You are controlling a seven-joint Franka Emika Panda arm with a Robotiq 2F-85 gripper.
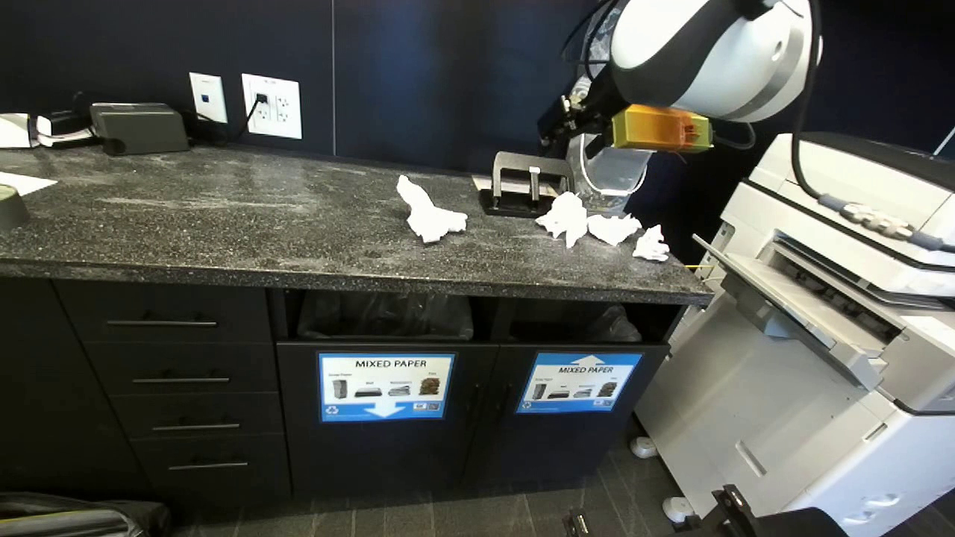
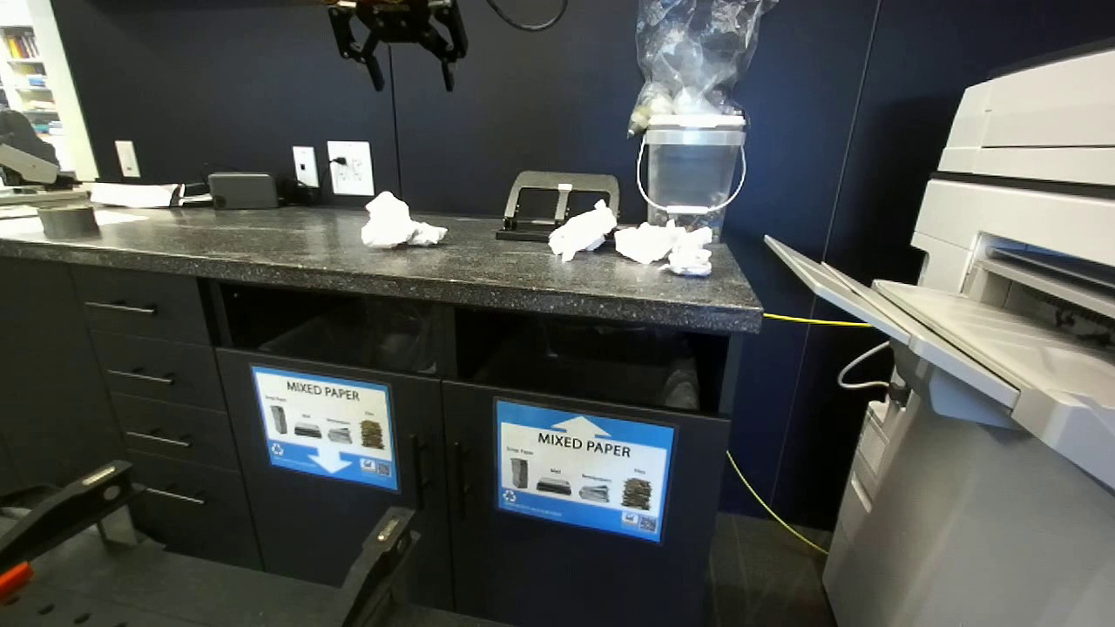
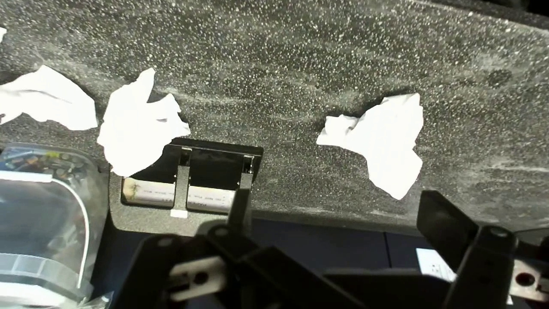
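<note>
Several crumpled white papers lie on the dark speckled countertop [image 1: 268,215]. One paper [image 1: 430,212] sits apart on the left; in the wrist view the same lone paper [image 3: 389,142] lies right of centre. A second paper [image 2: 583,231] rests by the black hole punch [image 2: 559,200]. Further right are a third paper [image 1: 614,229] and a smaller one [image 1: 651,245] near the counter's end. My gripper [image 2: 413,82] hangs high above the counter, open and empty. From the wrist, the gripper's [image 3: 337,206] fingers stand wide apart.
A clear bucket [image 2: 692,167] with a plastic bag [image 2: 695,52] above it stands at the back right. Under the counter are two open-topped bin slots behind doors marked MIXED PAPER [image 1: 387,386]. A printer [image 1: 806,313] flanks the right end. Mid-left counter is bare.
</note>
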